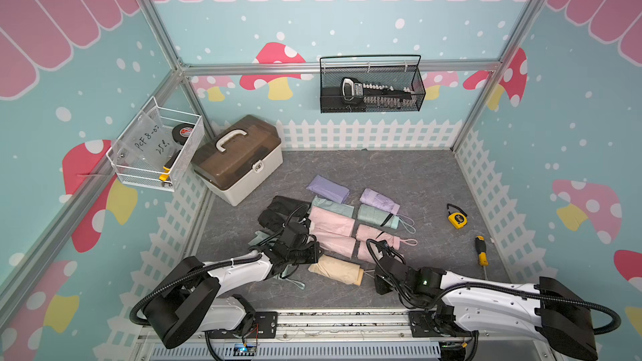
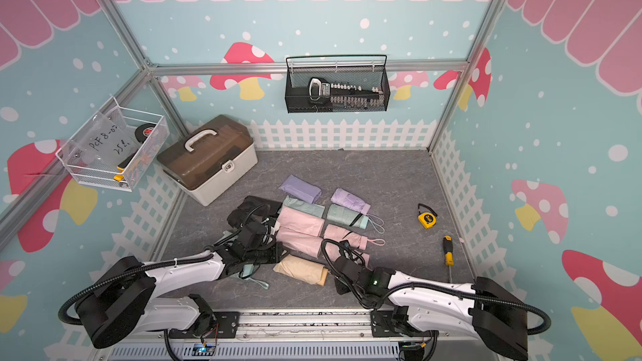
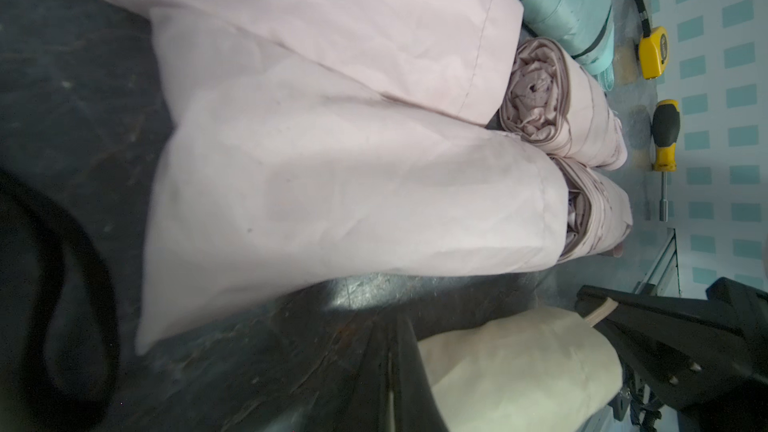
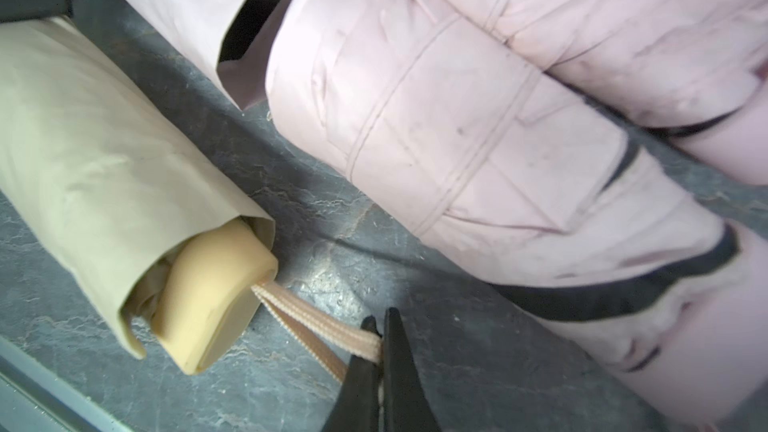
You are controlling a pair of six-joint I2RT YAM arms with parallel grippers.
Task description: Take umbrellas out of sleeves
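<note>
A beige umbrella lies in its beige sleeve (image 1: 336, 270) at the front of the table. Its yellow handle end (image 4: 228, 284) sticks out of the sleeve's open mouth, the rest being covered. From that end a thin cord loop (image 4: 320, 328) runs to my right gripper, which is shut on it. My left gripper is shut beside the sleeve's other end, nothing clearly visible between its fingers. Empty pink sleeves (image 1: 332, 222) lie behind, with rolled pink umbrellas (image 4: 448, 128) to their right.
Green and lilac umbrellas (image 1: 379, 200) and their flat sleeves (image 1: 327, 188) lie farther back. A black cloth bundle (image 1: 277, 212) and a toolbox (image 1: 244, 160) stand on the left. A tape measure (image 1: 456, 218) and screwdriver (image 1: 480, 250) lie on the right.
</note>
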